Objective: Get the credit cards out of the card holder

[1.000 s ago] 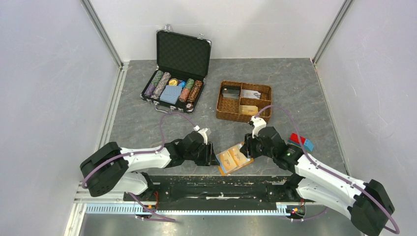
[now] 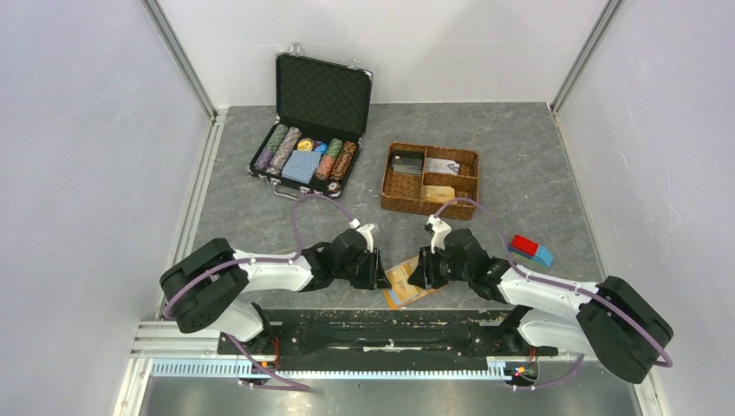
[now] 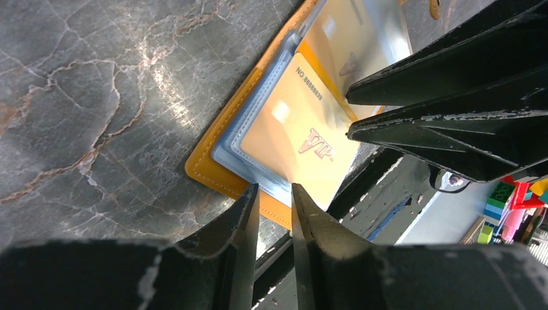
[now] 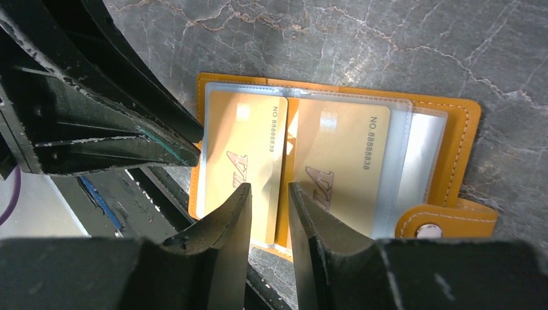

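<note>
An orange card holder (image 2: 401, 292) lies spread flat near the table's front edge, turned at an angle. Clear sleeves hold a gold card marked 8888839 (image 4: 249, 145) on its left half and one marked 8888838 (image 4: 352, 148) on its right half. My left gripper is slightly open at the left half's outer edge, with nothing seen between its fingers. Over the fold, my right gripper stands slightly open, one finger on either side of the seam. Whether the fingertips touch the sleeves I cannot tell. The fingertips of both grippers are close together.
A snap strap (image 4: 446, 223) sticks out from the holder's right side. Behind lie a divided wicker basket (image 2: 403, 204) with cards in it and an open chip case (image 2: 325, 95). Red and blue blocks (image 2: 530, 249) sit at the right. The table between is clear.
My right gripper has moved left and toward the front, from the holder's right edge to its middle. The left gripper has shifted slightly right, over the holder's left edge.
</note>
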